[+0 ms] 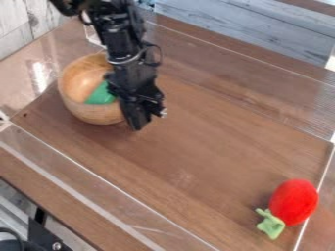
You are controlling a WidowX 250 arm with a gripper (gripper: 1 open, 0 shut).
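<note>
A wooden bowl (82,103) stands at the left of the table, with a green object (100,94) inside it. My black gripper (144,115) is at the bowl's right side, partly hiding it, shut, with nothing visible between its fingers. A red toy vegetable with a green top (293,202) lies at the front right of the table.
The wooden table (197,167) is clear in the middle and toward the back right. Clear edging runs along its sides, and pale plank walls stand behind.
</note>
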